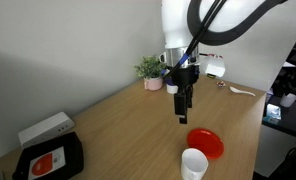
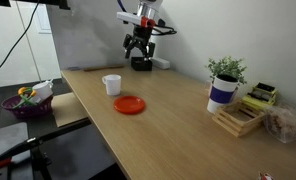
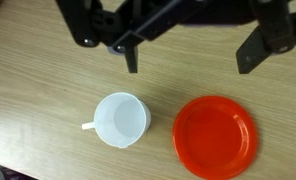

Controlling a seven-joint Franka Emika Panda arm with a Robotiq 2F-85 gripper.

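My gripper is open above the table, its two fingers spread wide apart with only bare wood seen between them. A white mug [image 3: 121,120] stands on the table with its handle toward the left in the wrist view. Beside it lies a shallow red plate [image 3: 215,137], empty, a short gap away from the mug. In the first exterior view the gripper [image 1: 183,108] hangs over the wood, higher than the mug [image 1: 193,164] and the plate [image 1: 205,144], touching neither. In the second exterior view the mug [image 2: 112,85] is upright.
A potted plant [image 2: 225,85] in a pink pot, a white and blue cup, a wooden crate [image 2: 238,118] and a clear bag [image 2: 283,122] stand along the back. A black case [image 1: 50,161] and a white box [image 1: 46,129] lie at the left. The table's middle is clear.
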